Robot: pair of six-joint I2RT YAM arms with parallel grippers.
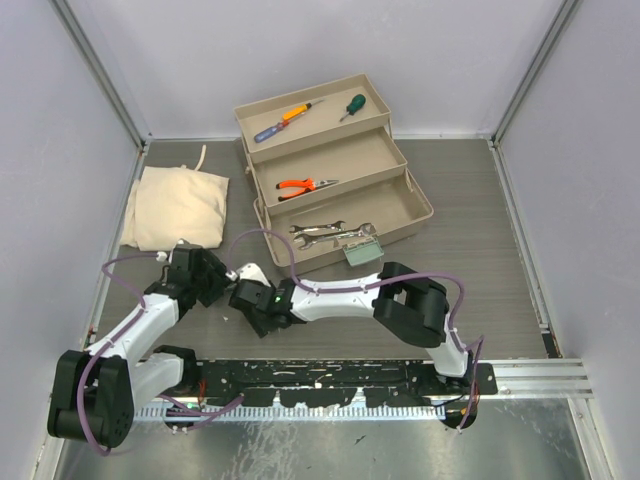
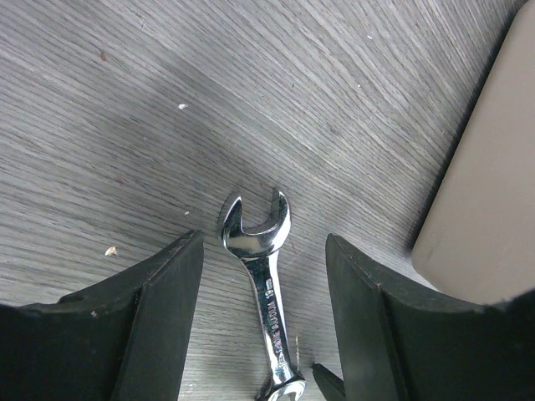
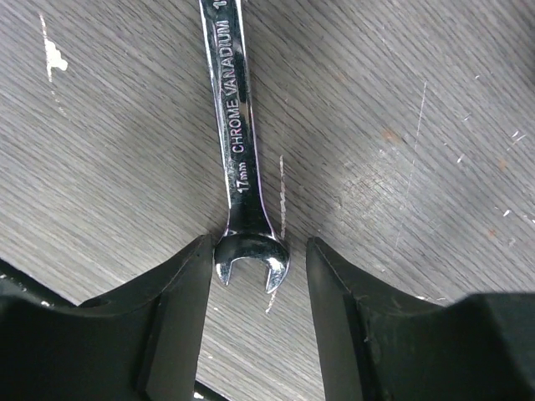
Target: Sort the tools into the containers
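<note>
A chrome wrench lies on the grey table; in the right wrist view the same kind of wrench (image 3: 232, 125) shows "17mm" on its shank. My left gripper is part open, its fingers on either side of the wrench's open end and apart from it. The right gripper also stands part open, with an open finger end of the wrench between its fingertips, one finger very close to it. In the top view, both grippers meet left of centre and hide most of the wrench.
A beige three-tier toolbox (image 1: 418, 210) stands behind. Its top tray holds screwdrivers (image 1: 296, 112), the middle one orange pliers (image 1: 305, 186), the lowest several wrenches (image 1: 336, 236). A cream cloth bag (image 1: 176, 208) lies at the left. Bare table (image 1: 460, 200) shows on the right.
</note>
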